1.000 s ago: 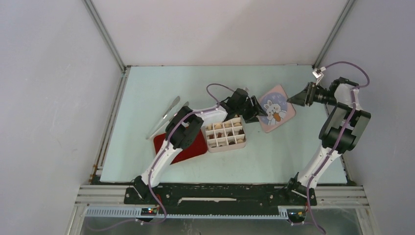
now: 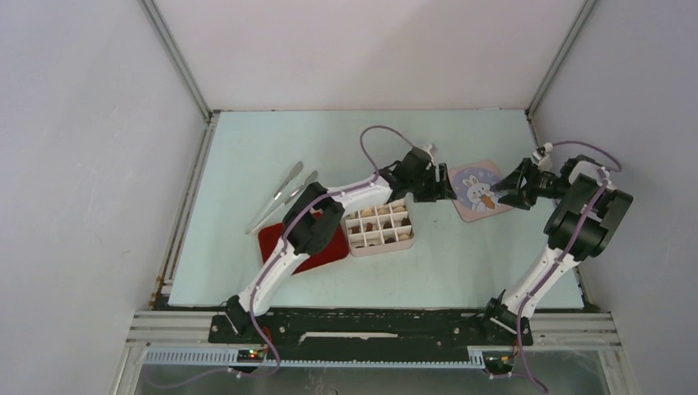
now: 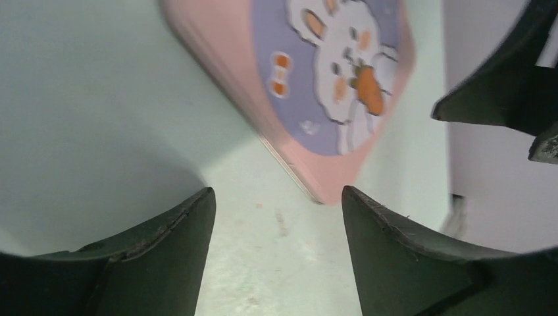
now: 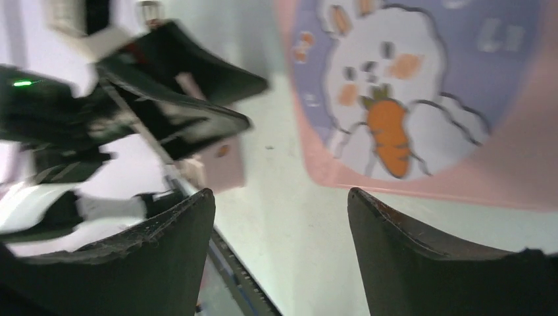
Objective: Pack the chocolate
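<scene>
The pink square lid (image 2: 477, 189) with a bunny and carrot picture lies flat on the right part of the table, also filling much of the right wrist view (image 4: 395, 131). The divided box (image 2: 379, 239) of chocolates sits mid-table, partly under my left arm. My left gripper (image 2: 432, 185) is at the lid's left side, fingers parted with nothing between them; the lid (image 3: 329, 99) is just ahead in its view. My right gripper (image 2: 514, 185) is at the lid's right edge, fingers apart and empty.
A red tray (image 2: 272, 239) lies at left under my left arm, with long silver tongs or spatulas (image 2: 284, 185) behind it. The back and front right of the table (image 2: 461, 271) are clear. Walls stand around the table.
The lid has shifted right and turned somewhat over the last second. My right gripper moved right and toward the front. My left gripper has moved slightly.
</scene>
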